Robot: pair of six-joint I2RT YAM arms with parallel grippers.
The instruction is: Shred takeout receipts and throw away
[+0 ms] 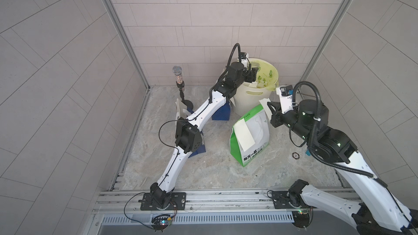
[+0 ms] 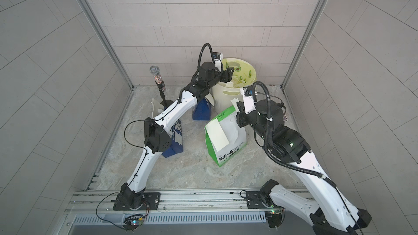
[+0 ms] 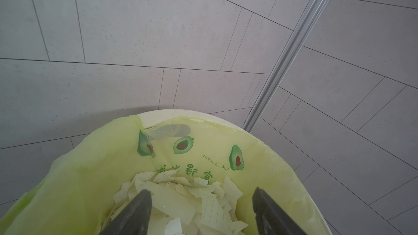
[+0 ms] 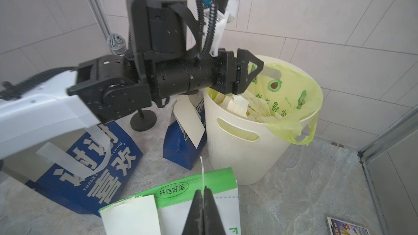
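Note:
My left gripper is over the white bin, whose yellow liner holds torn paper pieces. Its fingers stand apart, with nothing visible held between them. My right gripper is shut on a thin white paper slip, standing upright above a white-and-green takeout bag. A pale paper rests on that bag's left part.
Blue paper bags stand left of and beside the bin, with a microphone on a stand behind them. A small card lies at right. Tiled walls enclose the table.

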